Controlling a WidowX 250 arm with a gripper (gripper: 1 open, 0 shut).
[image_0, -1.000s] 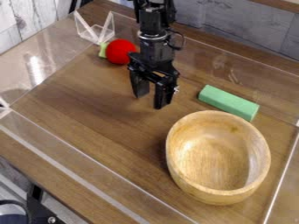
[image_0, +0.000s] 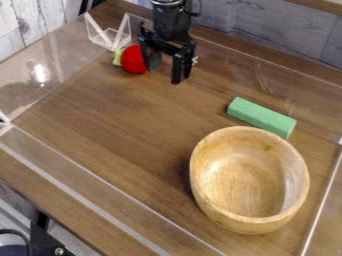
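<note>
My black gripper hangs at the top centre, its fingers spread apart, just right of a red round object with a green part at its left side. I cannot tell whether the fingers touch it. A green block lies on the wooden table to the right, and a large wooden bowl sits at the lower right.
A clear plastic stand sits at the back left. A wall runs along the back. The middle and left of the table are clear.
My gripper has moved back and to the left, away from the table's middle toward the red object. The other objects look unmoved.
</note>
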